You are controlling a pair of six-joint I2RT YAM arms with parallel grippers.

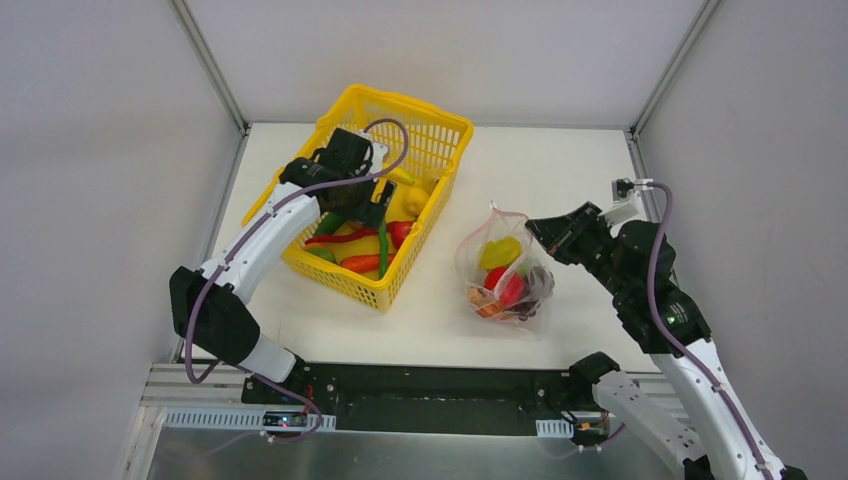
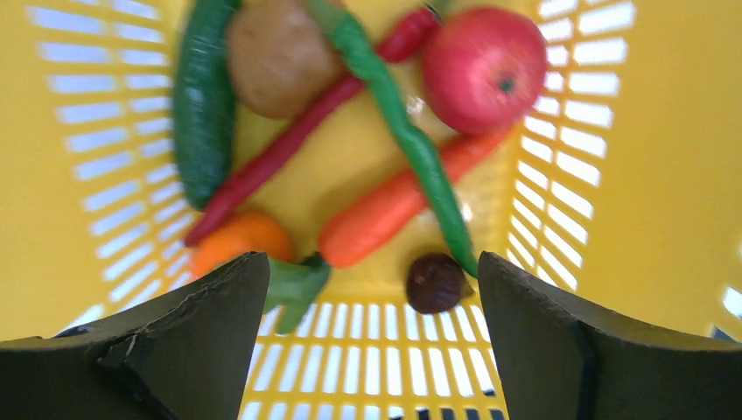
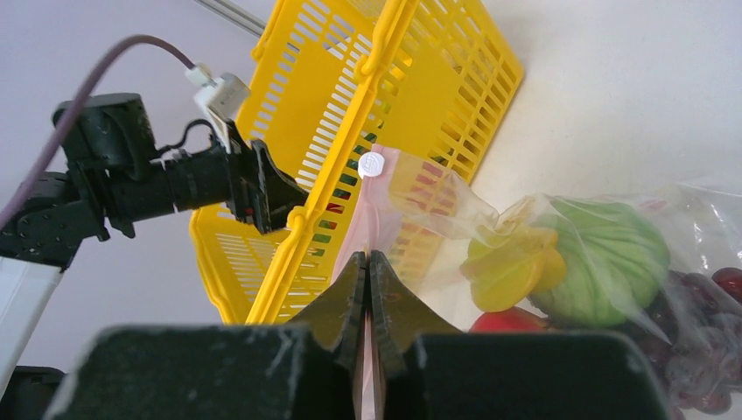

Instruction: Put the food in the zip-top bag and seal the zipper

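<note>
A zip top bag [image 1: 508,283] stands upright on the table, holding yellow, red, green and dark produce. My right gripper is shut at its pink-edged top, with bag film between or just behind the fingertips. My left gripper hangs open and empty over the yellow basket [image 1: 300,270]. Inside lie a pomegranate [image 2: 482,74], a carrot [image 2: 374,219], green chili [image 2: 416,149], red chili [image 2: 297,131], cucumber [image 2: 201,105], a brown round item [image 2: 280,61] and a dark item [image 2: 435,283].
The white table [image 1: 530,170] is clear behind the bag and at its front. The basket fills the left of the table, close to the bag. Walls bound both sides.
</note>
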